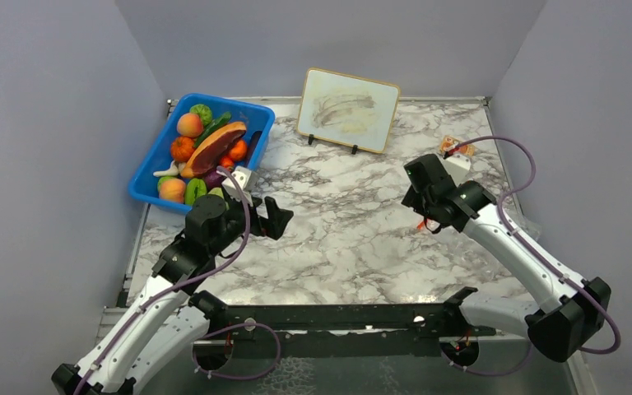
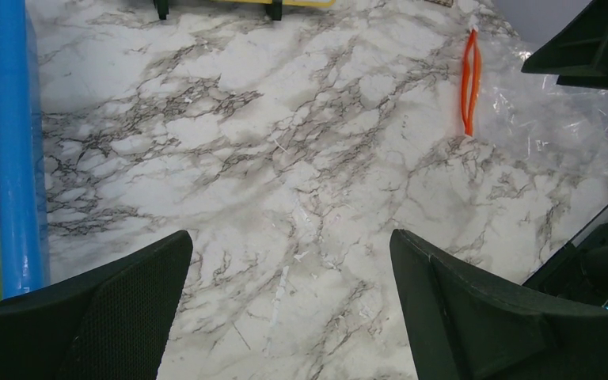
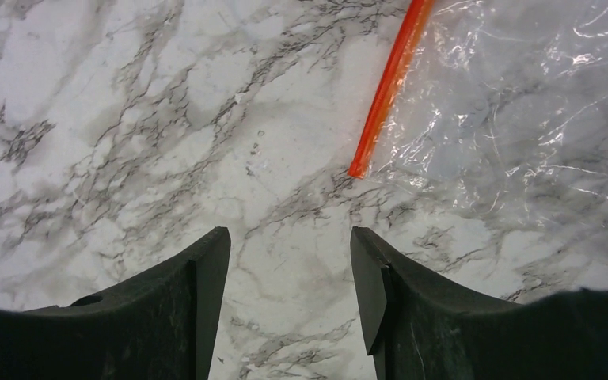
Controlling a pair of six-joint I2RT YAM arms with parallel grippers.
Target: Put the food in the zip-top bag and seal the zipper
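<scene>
A clear zip top bag (image 2: pixel 542 111) lies flat on the right side of the table, with its orange zipper (image 3: pixel 386 99) along the left edge. In the right wrist view, that zipper's near end is ahead of my right gripper, whose fingers stand part open and apart from the bag. The top view shows little of the bag behind the right arm. Assorted food (image 1: pixel 214 148), including fruit and vegetables, fills a blue bin (image 1: pixel 150 200) at the back left. My left gripper is open and empty over bare table, right of the bin.
A framed whiteboard (image 1: pixel 348 111) stands on small black feet at the back. An orange patterned item (image 1: pixel 456 146) sits at the back right. The marble table (image 1: pixel 329 239) between the arms is clear.
</scene>
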